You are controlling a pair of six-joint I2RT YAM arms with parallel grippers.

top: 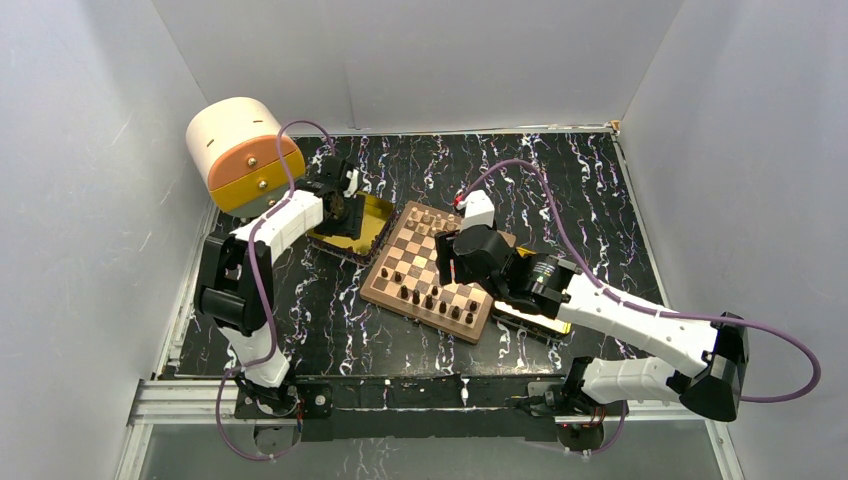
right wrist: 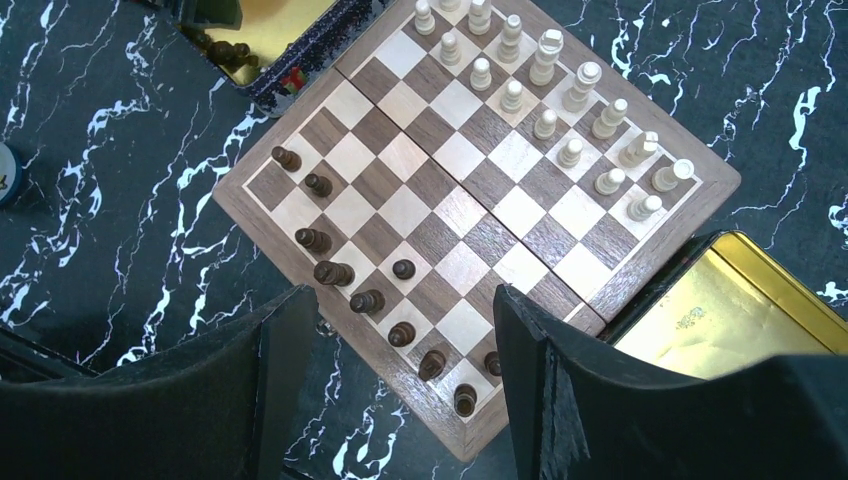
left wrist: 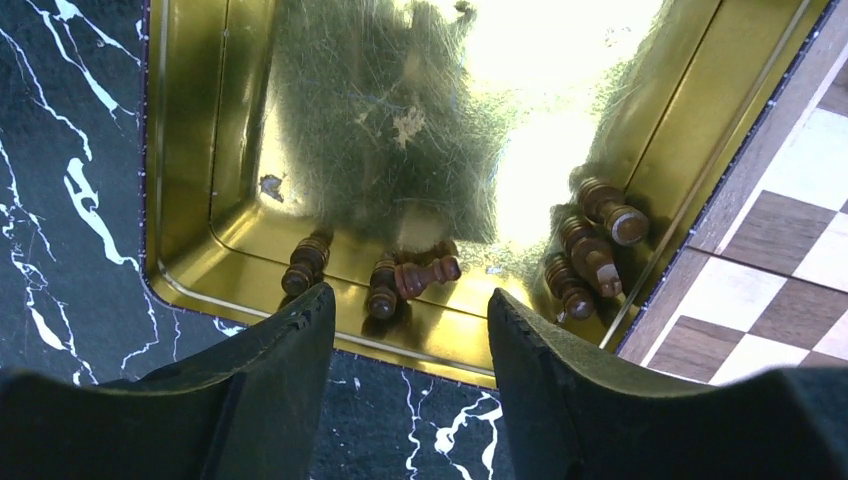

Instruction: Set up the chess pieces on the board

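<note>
The wooden chessboard (right wrist: 480, 225) carries the white pieces (right wrist: 543, 60) in two rows along one side. Several dark pieces (right wrist: 332, 272) stand along the opposite edge, and one dark pawn (right wrist: 403, 269) stands farther in. More dark pieces (left wrist: 587, 250) lie on their sides in a gold tray (left wrist: 400, 150), grouped at its right corner and lower edge. Over that tray my left gripper is open, its fingers apart with nothing between. My right gripper hangs above the board, open and empty, with dark pieces visible below between its fingers.
A second gold tray (right wrist: 740, 310), its visible part empty, sits against the board's other side. Behind the left arm stands a rounded drawer box (top: 245, 155). Bare marble table (top: 590, 200) lies at the back right.
</note>
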